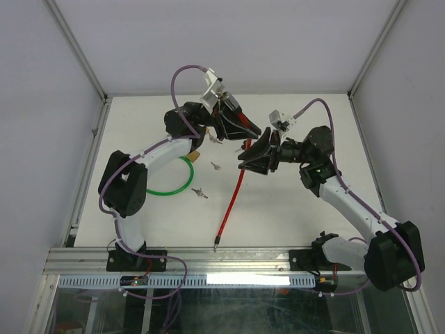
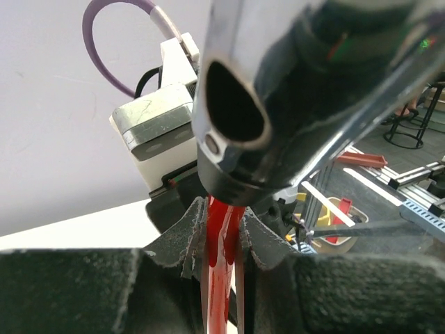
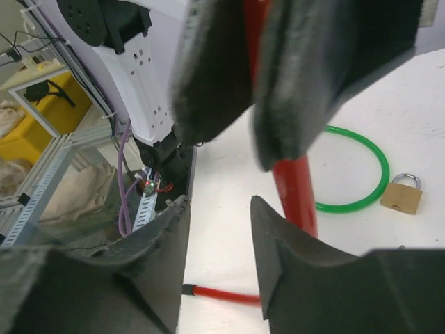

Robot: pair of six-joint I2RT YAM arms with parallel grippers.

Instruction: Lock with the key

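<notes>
A red cable hangs down from my left gripper, which is shut on it. In the left wrist view the cable is pinched between the fingers. Just above them a silver and dark cylinder with a round hole, apparently the lock head, fills the view. The cable's dark, metal-tipped free end hangs near the front edge. My right gripper stands part open just below the left fingers. In the right wrist view the cable passes behind its right finger; I cannot tell whether they touch.
A green ring-shaped cable and a brass padlock lie on the white table. Small keys are scattered on it. The table's right side is bare. Both grippers are very close together.
</notes>
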